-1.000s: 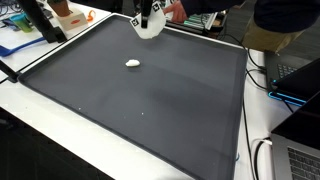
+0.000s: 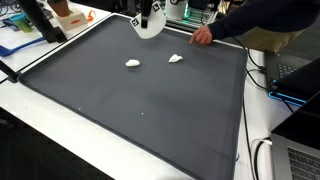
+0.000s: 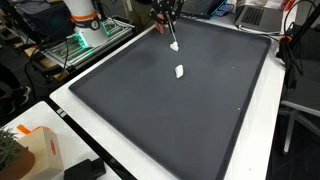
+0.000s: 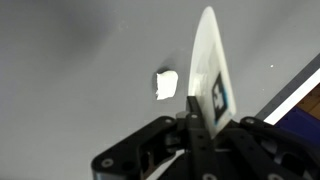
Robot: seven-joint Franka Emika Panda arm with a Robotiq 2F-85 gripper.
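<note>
My gripper is shut on a thin white flat thing, which stands out ahead of the fingers in the wrist view. In exterior view 1 that white thing shows a broad rounded face, hanging below the gripper near the far edge of the dark tray. Exterior view 2 shows it nearly edge-on, below the gripper. Two small white crumpled pieces lie apart on the tray: a left piece and a right piece. The wrist view shows one small white piece beside the held thing; which one cannot be told.
The dark tray is mostly bare toward the front. A person's hand rests near its far right edge. Laptops and cables stand to the right. A potted plant sits at the near left in exterior view 2.
The person's hand has moved to the right, and a second white piece is now on the tray. The left piece stayed put, and my gripper still holds the white thing.
</note>
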